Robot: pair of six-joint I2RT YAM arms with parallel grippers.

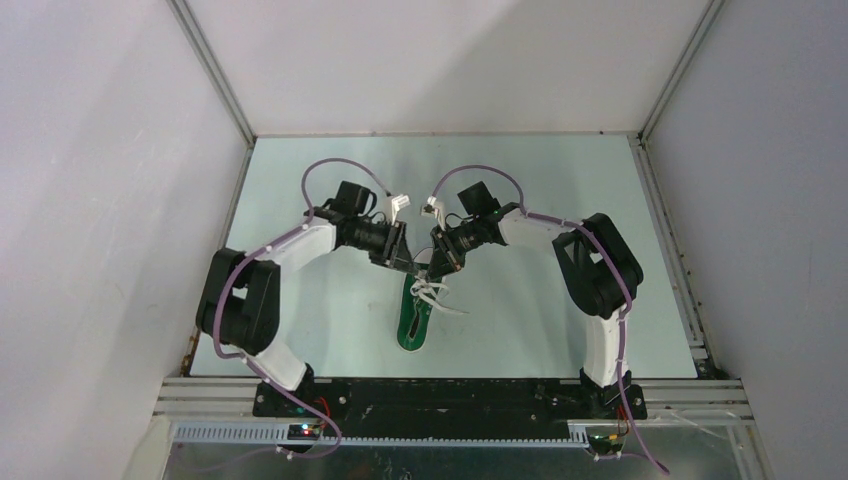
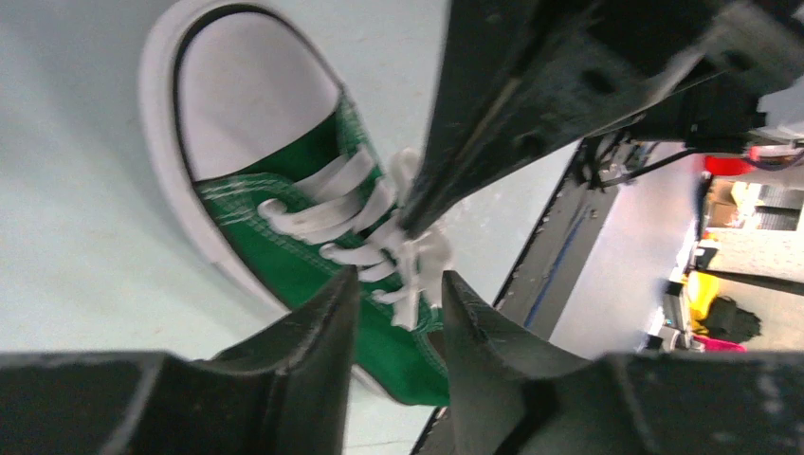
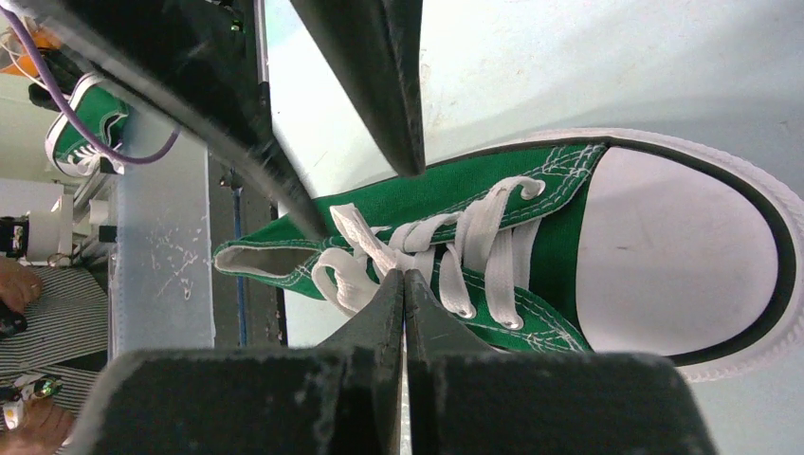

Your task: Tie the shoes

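Observation:
A green canvas shoe [image 1: 412, 325] with a white toe cap [image 3: 678, 251] lies in the middle of the table, its white laces [image 3: 493, 227] gathered in loops. My right gripper is shut at the laces, with a white lace at its fingertips. My left gripper hangs just over the shoe beside it, fingers apart, with lace visible in the gap behind them; I see nothing clearly held. In the top view both grippers cover much of the shoe's toe end.
The table [image 1: 540, 310] is clear around the shoe and arms. The two grippers are very close together. The near table edge has a dark strip [image 1: 460, 405].

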